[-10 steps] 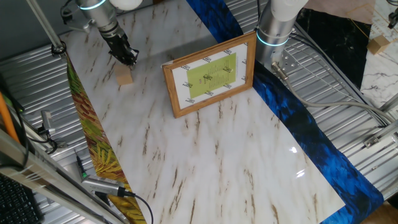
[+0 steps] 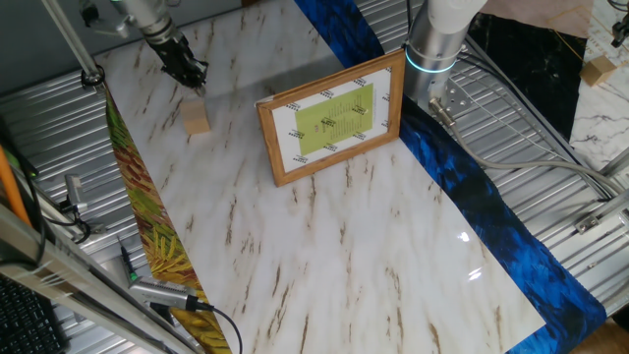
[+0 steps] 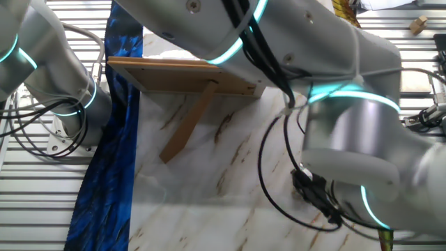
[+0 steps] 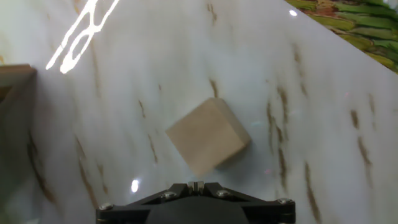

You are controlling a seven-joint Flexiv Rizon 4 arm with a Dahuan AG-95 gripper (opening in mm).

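Observation:
A small plain wooden block [image 2: 196, 117] rests on the marbled tabletop, left of the picture frame. From the wrist view, the block [image 4: 206, 137] lies just beyond my fingertips, turned at an angle, with clear surface all round it. My gripper is shut, its two black fingers meeting with nothing visible between them. In exterior view 1 the gripper [image 2: 203, 90] hangs above and behind the block, apart from it. The arm hides the block in exterior view 2.
A wooden picture frame [image 2: 273, 143] with a green-and-white insert stands upright, propped by its back leg [image 3: 187, 129]. Blue cloth [image 2: 472, 182] and yellow-green patterned cloth [image 2: 157, 231] border the table. Its front half is clear.
My gripper has risen and drawn back slightly toward the far left, away from the block. The block and the picture frame have stayed in place.

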